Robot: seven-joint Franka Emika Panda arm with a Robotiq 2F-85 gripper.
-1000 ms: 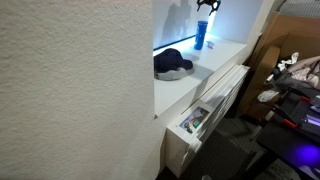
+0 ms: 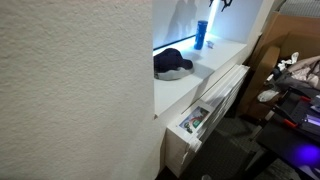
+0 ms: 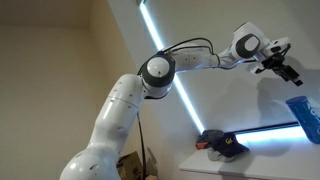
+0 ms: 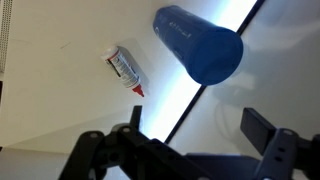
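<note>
A tall blue cup (image 2: 200, 35) stands on the white ledge by the wall; it also shows as the blue cup (image 3: 304, 118) in exterior view 2 and, large, as the blue cup (image 4: 197, 45) in the wrist view. Beside it in the wrist view is a small white bottle (image 4: 124, 70) with a red tip. My gripper is open, its fingers (image 4: 130, 142) wide apart with nothing held. In exterior view 2 the gripper (image 3: 288, 62) is above the cup, clear of it. Only its tip shows at the top of exterior view 1.
Dark caps (image 2: 172, 65) lie on the ledge (image 2: 185, 90), to the cup's left. Below the ledge a drawer (image 2: 178, 128) stands pulled out with small items inside. A dark table (image 2: 295, 145) is at the right.
In exterior view 1 the gripper tip has shifted to the right from where it was one second ago, over the blue cup. The cup, caps and drawer have not moved.
</note>
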